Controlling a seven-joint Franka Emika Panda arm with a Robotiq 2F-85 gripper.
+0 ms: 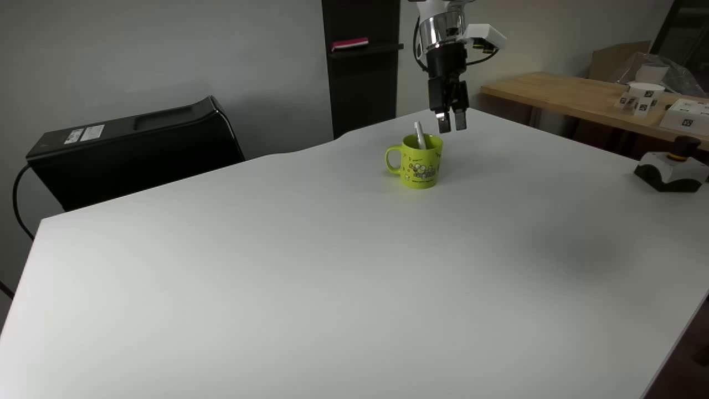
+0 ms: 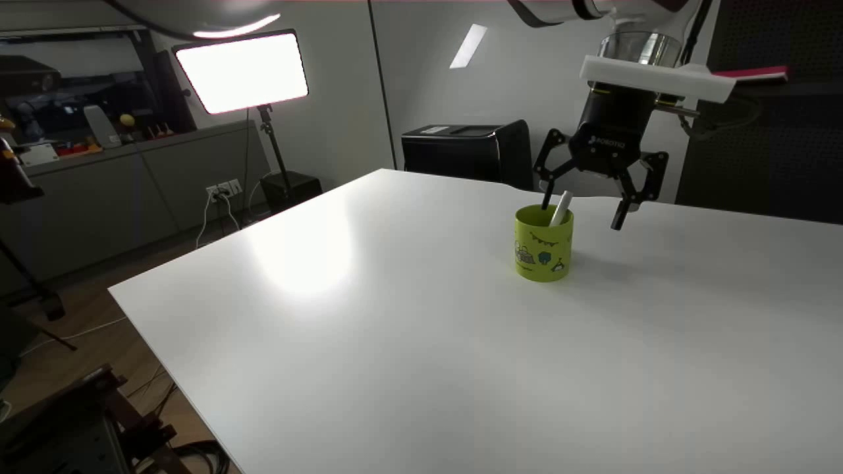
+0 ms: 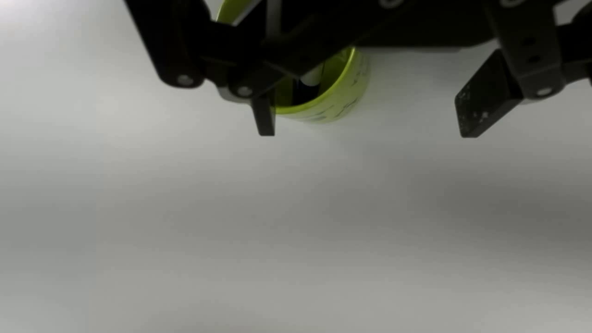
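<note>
A yellow-green mug (image 1: 420, 167) with printed figures stands upright on the white table, its handle toward the left in exterior view 1. A white marker-like stick (image 2: 561, 209) leans inside it and pokes out above the rim. My gripper (image 2: 583, 218) is open, hanging just above and beside the mug with nothing between its fingers. In the wrist view the mug (image 3: 355, 89) is partly covered by the gripper's left finger linkage, and the stick's end (image 3: 312, 76) shows inside. Whether a fingertip touches the rim, I cannot tell.
Most of the white table (image 1: 286, 286) is bare. A black bin-like box (image 1: 139, 149) stands beyond its far edge. At the right edge sits a white and black device (image 1: 672, 170); a wooden side table (image 1: 558, 93) holds cups.
</note>
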